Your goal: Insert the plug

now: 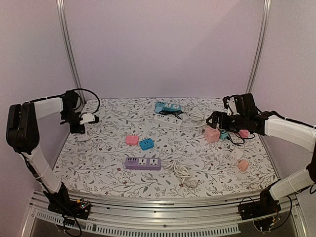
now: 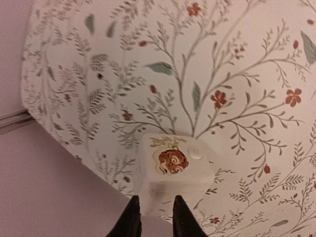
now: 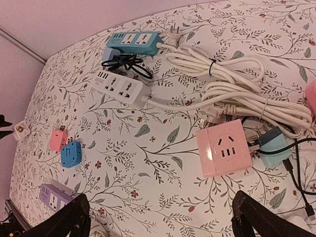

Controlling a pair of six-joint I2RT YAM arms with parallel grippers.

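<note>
My left gripper hangs over a white block with a printed tiger face point(image 2: 173, 163) at the table's left edge; its fingers look partly apart, with the block beyond the fingertips. My right gripper is open above the right side, over a pink cube socket point(image 3: 222, 148) and a teal block point(image 3: 274, 148). A white power strip point(image 3: 118, 89), a teal strip point(image 3: 133, 42), a purple strip point(image 1: 142, 163), a small pink block point(image 1: 132, 139) and a blue socket point(image 1: 146, 143) lie on the table. A white plug point(image 3: 174, 34) rests behind the coiled cable.
Coiled white cables point(image 3: 212, 69) and black cords crowd the back right. Another white coil point(image 1: 180, 175) lies at front centre, with small pale blocks at front right point(image 1: 242, 165). The left half is mostly clear.
</note>
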